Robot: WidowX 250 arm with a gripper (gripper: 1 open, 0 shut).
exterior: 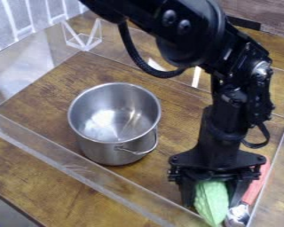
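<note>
My black gripper (213,184) is low at the front right of the clear-walled tray, over a pale green leafy item (211,203), which looks like cabbage or lettuce and sits between its fingers. Whether the fingers are closed on it I cannot tell. Beside it on the right, partly hidden, is a metal spoon with a red handle (238,213). A steel pot (114,119) with a wire handle stands left of the gripper on the wooden floor.
Clear plastic walls (74,180) border the wooden surface (56,93). The area behind the pot is bare. A striped cloth (17,31) lies beyond the back left.
</note>
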